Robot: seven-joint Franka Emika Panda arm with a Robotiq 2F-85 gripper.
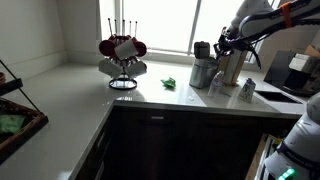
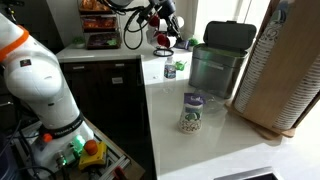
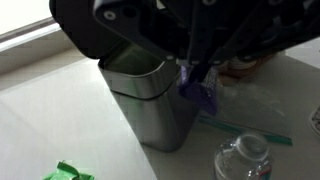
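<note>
My gripper is shut above the counter, close to the grey bin (image 3: 150,95), whose dark lid stands open. In the wrist view a blurred purple patch (image 3: 200,96) shows just past the fingertips; whether it touches them I cannot tell. Exterior view 1 has the gripper (image 1: 222,46) raised, up and right of the bin (image 1: 203,72). Nothing large hangs from it. A clear-topped bottle (image 3: 242,158) stands below, and a clear plastic bag (image 3: 250,105) lies beside the bin.
A jar with purple at its top (image 2: 190,114) and a smaller jar (image 2: 170,70) stand on the counter. Green crumpled stuff (image 1: 168,83) lies left of the bin. A rack with red items (image 1: 123,50) is farther left. Open counter lies between.
</note>
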